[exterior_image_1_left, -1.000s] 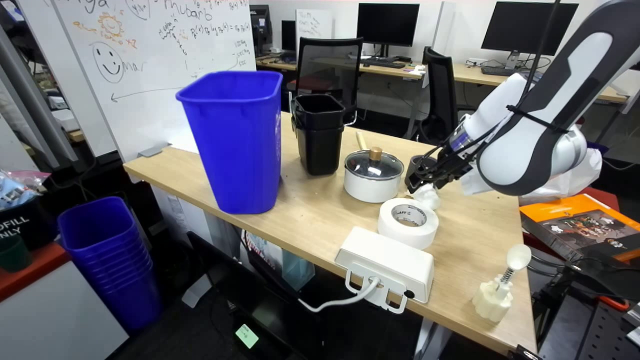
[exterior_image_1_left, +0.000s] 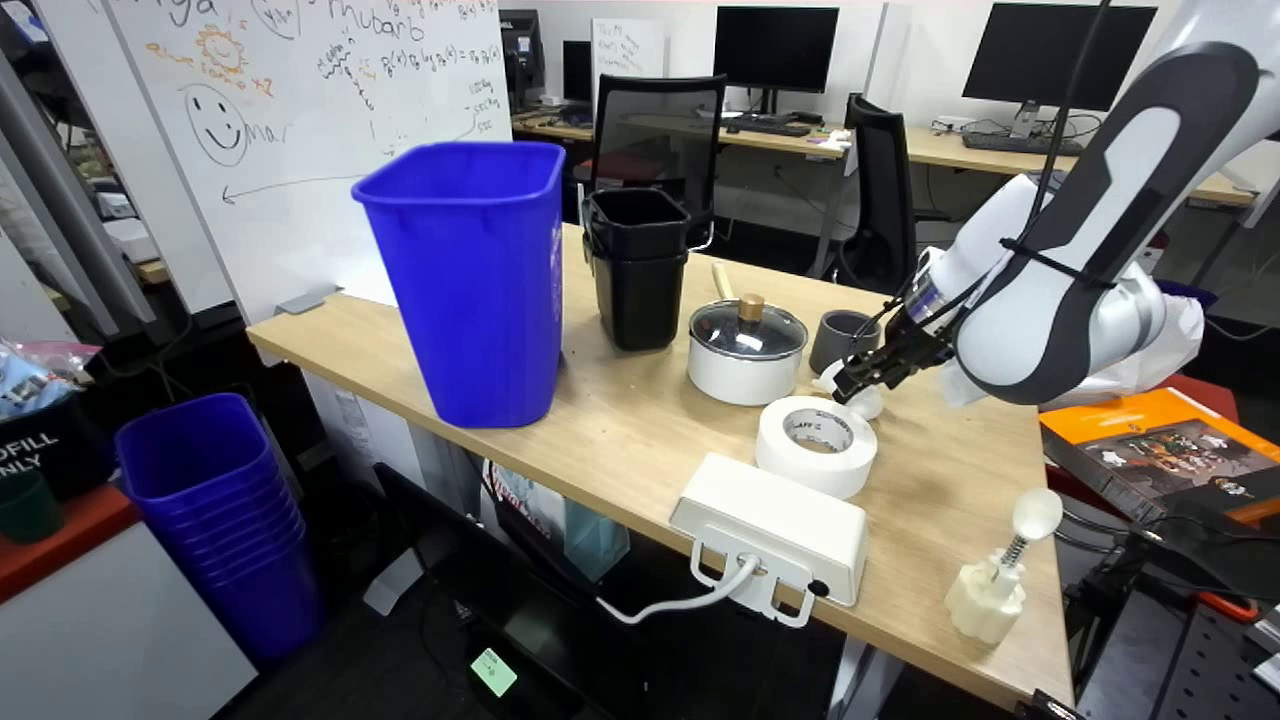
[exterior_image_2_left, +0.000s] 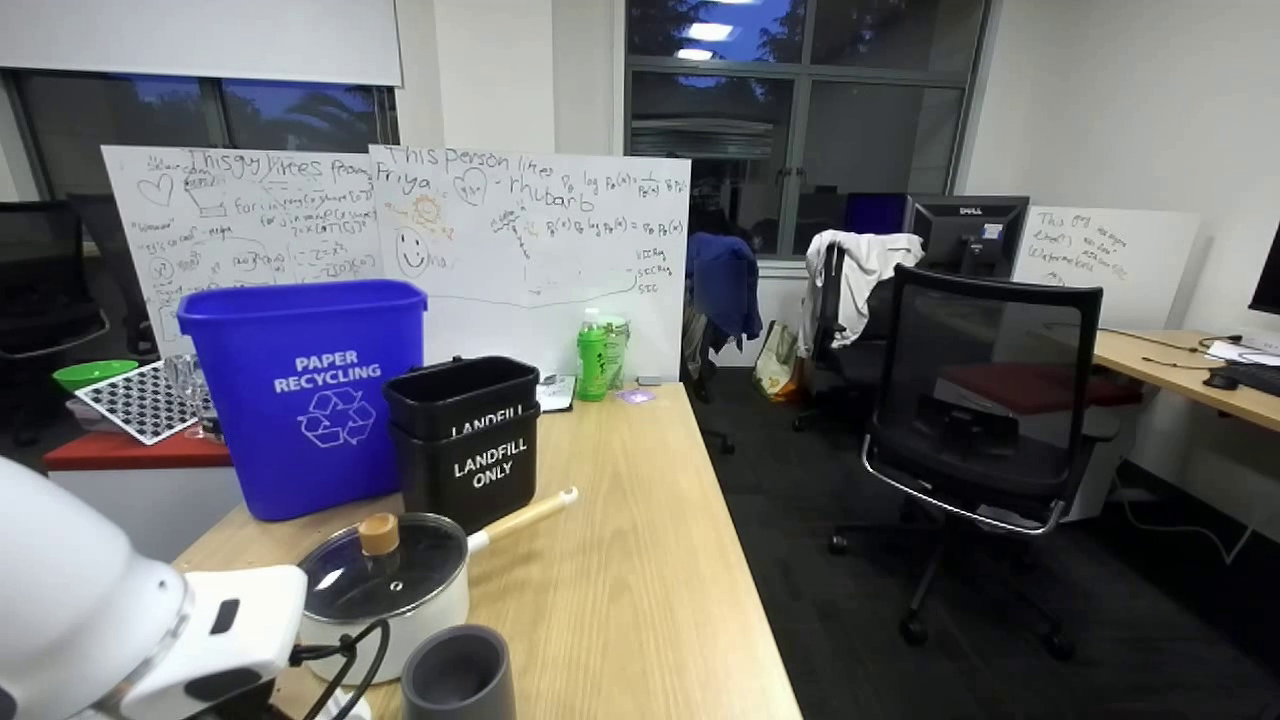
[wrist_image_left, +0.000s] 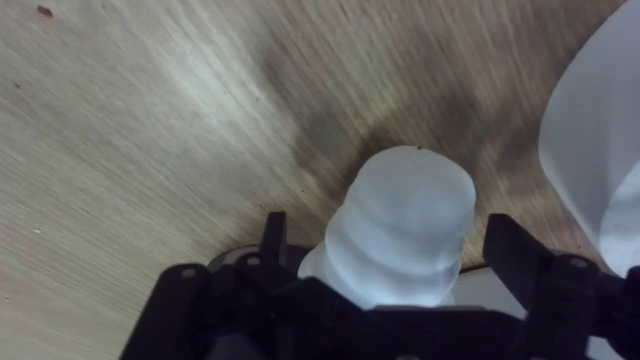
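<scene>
A white ridged object (wrist_image_left: 402, 219) lies on the wooden table, and in the wrist view it sits between the two spread fingers of my gripper. Bare wood shows beside the left finger (wrist_image_left: 274, 237) and beside the right finger (wrist_image_left: 507, 252), so neither appears to touch it. From exterior view 1, my gripper (exterior_image_1_left: 854, 382) is low over the table, with the white object (exterior_image_1_left: 866, 401) partly hidden behind it. A roll of white tape (exterior_image_1_left: 818, 470) lies just in front, and a dark grey cup (exterior_image_1_left: 843, 340) stands just behind.
A white lidded pot (exterior_image_1_left: 741, 366), black landfill bins (exterior_image_1_left: 639, 282) and a tall blue recycling bin (exterior_image_1_left: 480, 288) stand farther left. Near the front edge are a white box (exterior_image_1_left: 774, 522) with a cable and a cream pump-like item (exterior_image_1_left: 993, 594). Clear wood lies right of the tape.
My gripper has come down and slightly toward the tape roll, and now covers more of the white object. The other things have stayed where they were.
</scene>
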